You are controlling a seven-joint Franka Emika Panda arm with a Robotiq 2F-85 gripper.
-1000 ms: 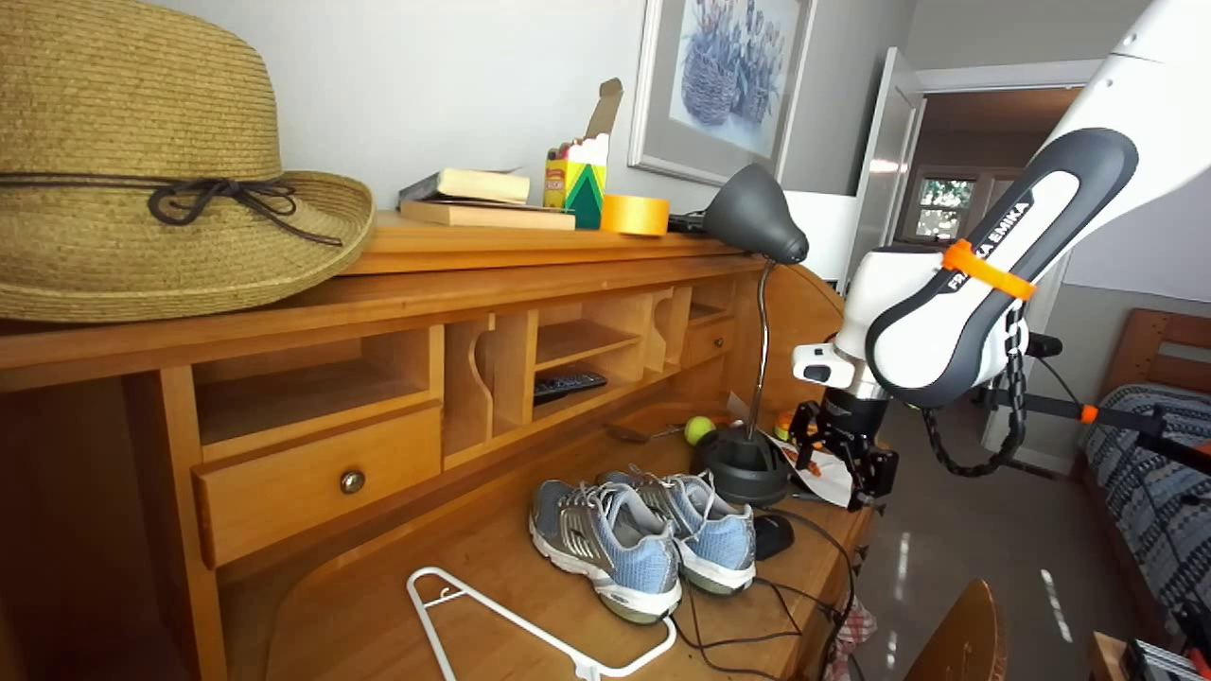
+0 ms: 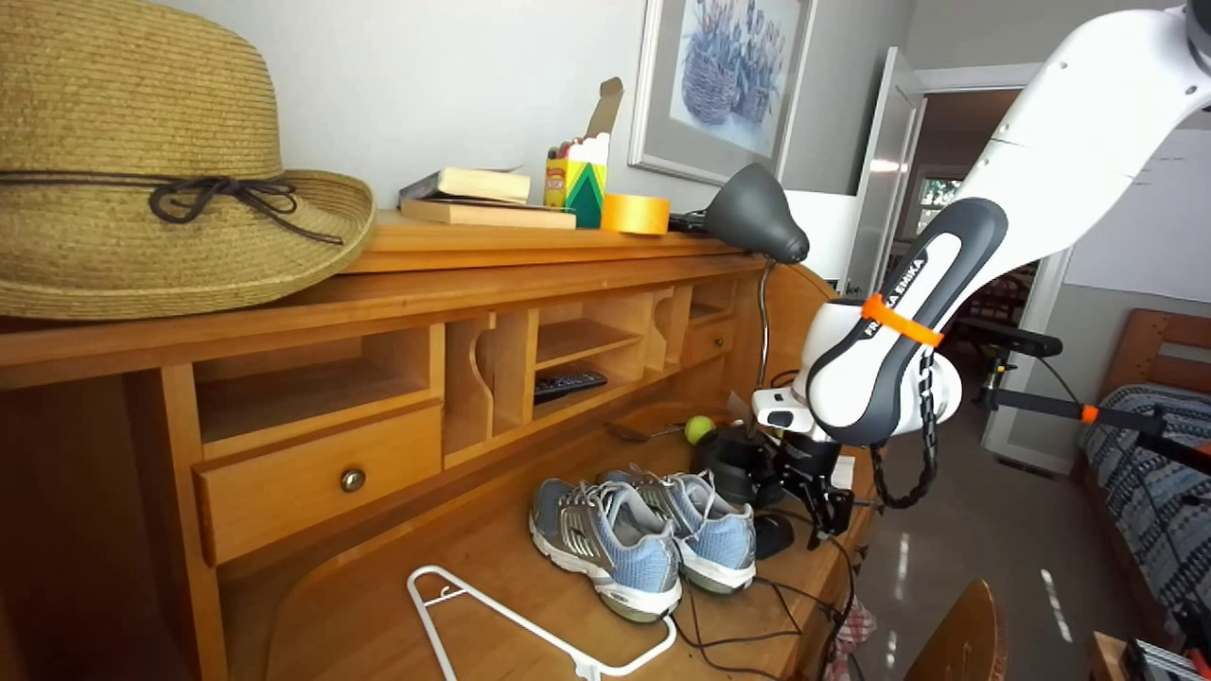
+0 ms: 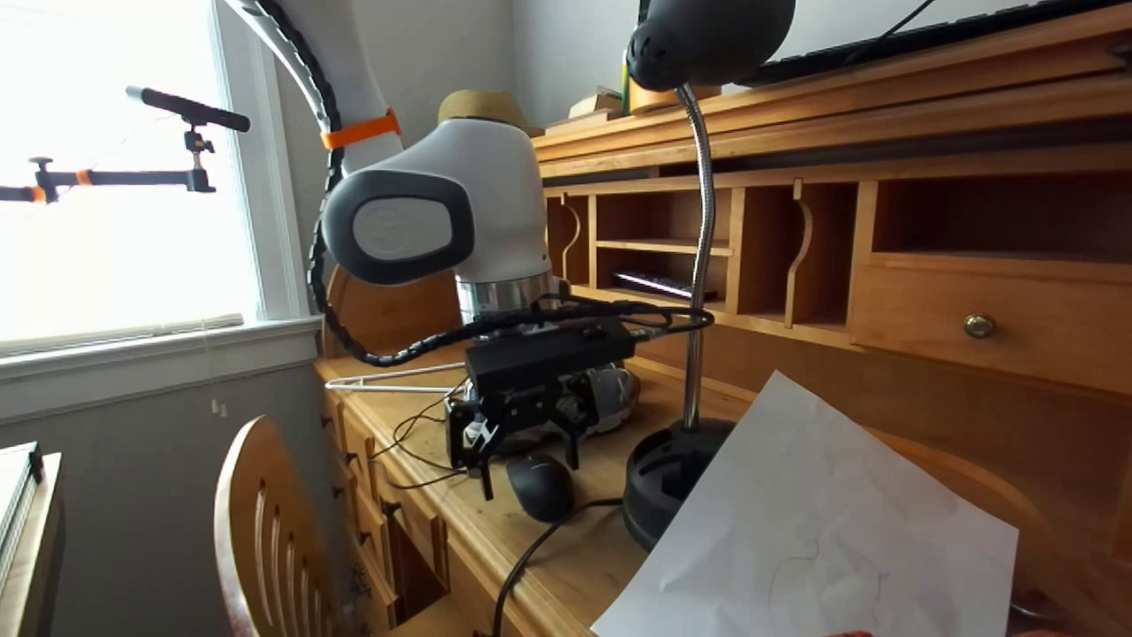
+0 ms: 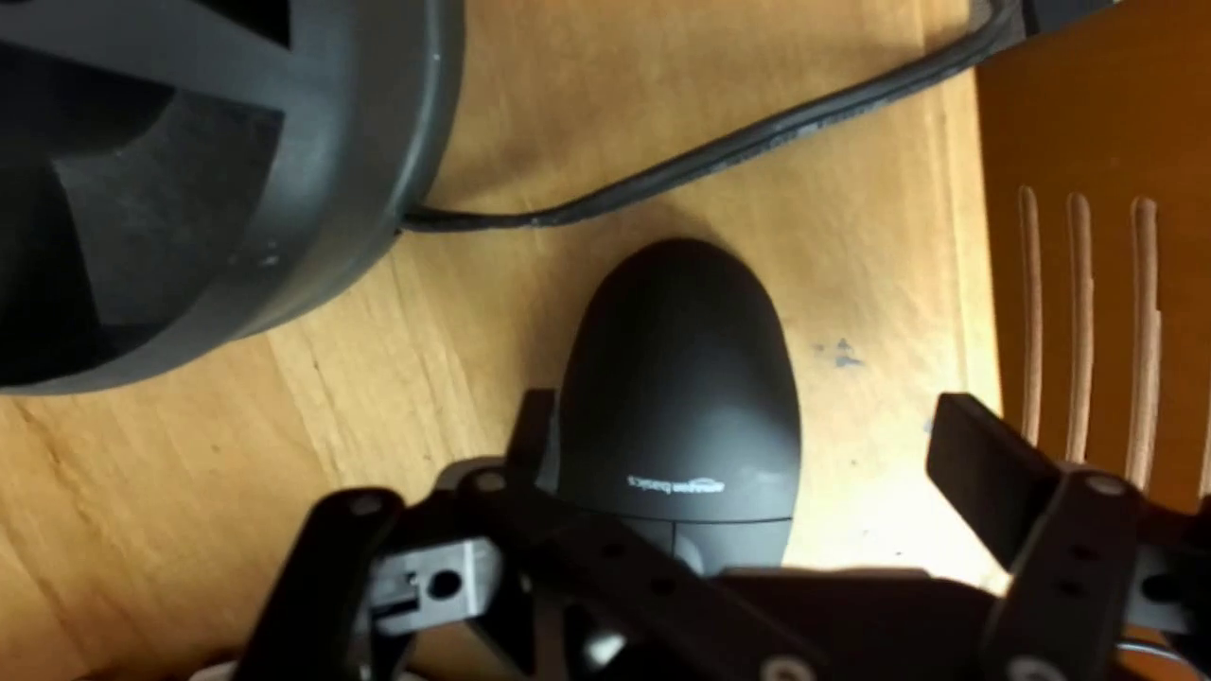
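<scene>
A black computer mouse lies on the desk, beside the shoes in the first exterior view. My gripper is open above it in the wrist view, one dark finger close to the mouse's left side and the other well off to its right. Nothing is held. From the second exterior view, the gripper points down with its fingertips near the mouse; whether they touch it I cannot tell. The front end of the mouse is hidden behind the gripper in the wrist view.
The lamp base stands close to the mouse, its cable running past. Grey-blue shoes and a white hanger occupy the desk nearby. Paper lies beyond the lamp. A wooden chair stands by the desk edge.
In the first exterior view my arm has moved left and lower, bringing the open gripper from beside the desk's right edge down near the mouse. The objects on the desk appear unmoved.
</scene>
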